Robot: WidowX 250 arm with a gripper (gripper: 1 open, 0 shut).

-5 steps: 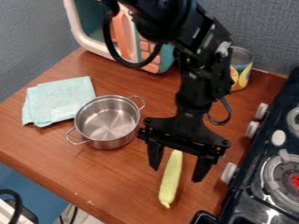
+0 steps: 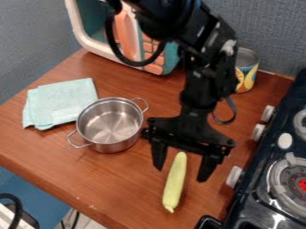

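My black gripper [image 2: 182,163] hangs over the middle of the wooden table, open, with its two fingers on either side of the upper end of a pale yellow corn cob [image 2: 174,188]. I cannot tell whether either finger touches it. A steel pot [image 2: 110,124] with two handles sits to the left of the gripper.
A light blue folded cloth [image 2: 59,101] lies at the left. At the back stand a toy oven-like box [image 2: 91,22] and a can [image 2: 245,72]. A black stove [image 2: 269,183] borders the right. Bare table [image 2: 96,179] shows at the front left.
My gripper has shifted very slightly over the last second; the corn, pot and cloth stay where they were.
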